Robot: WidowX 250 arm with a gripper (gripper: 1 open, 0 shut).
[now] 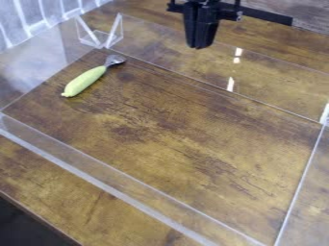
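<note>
A pale green, elongated object [85, 81], like a toy corn or vegetable, lies at the upper left inside a clear-walled tray [52, 135], with a small grey piece [114, 61] at its upper end. My black gripper [201, 36] hangs at the top centre, above the tray's back part and apart from the green object. It looks shut, with nothing visible between its fingers.
The wooden floor of the tray [180, 144] is bare over its middle and right. Clear walls surround it, and a white slatted rack [33, 19] stands at the back left.
</note>
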